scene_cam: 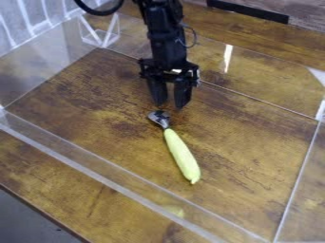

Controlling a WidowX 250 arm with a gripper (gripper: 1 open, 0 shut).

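My black gripper point(169, 98) hangs in the upper middle, open, its fingers pointing down just above the wooden table. Just below it lies a tool point(181, 152) with a long pale-yellow handle and a short dark metal head, which points up-left toward the gripper. Nothing shows held between the fingers.
Clear plastic walls point(114, 178) border the wooden work area point(76, 133) on several sides. The table is bare to the left and right of the tool. A dark bar and a white rail stand at the back.
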